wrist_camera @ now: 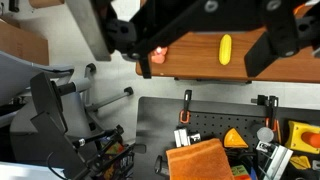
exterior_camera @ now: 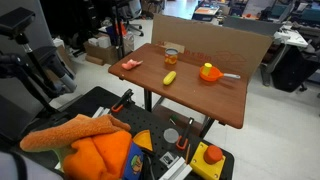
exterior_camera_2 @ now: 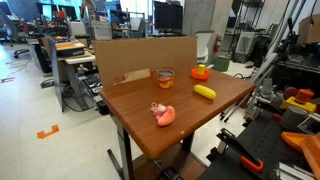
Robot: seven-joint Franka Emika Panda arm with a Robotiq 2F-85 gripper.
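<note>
On the brown table [exterior_camera: 190, 98] lies a yellow elongated item [exterior_camera: 169, 77], also seen in exterior view 2 [exterior_camera_2: 205, 91]. A pink toy-like item [exterior_camera_2: 163, 114] rests near one end of the tabletop. By the upright board stands a small orange-brown can [exterior_camera_2: 166, 77]. An orange dish with a handle [exterior_camera: 230, 76] has a yellow piece [exterior_camera: 208, 71] in it. In the wrist view my gripper has its dark, blurred fingers wide apart, the yellow item [wrist_camera: 225, 49] showing below the gap, untouched. Whether the gripper appears in the exterior views is unclear.
A tall brown board [exterior_camera_2: 150, 57] closes off the table's back edge. Beside the table, a dark surface [wrist_camera: 150, 112] carries an orange cloth [wrist_camera: 200, 160], several tools and a yellow box [exterior_camera: 208, 160]. Much of the tabletop between the items is bare.
</note>
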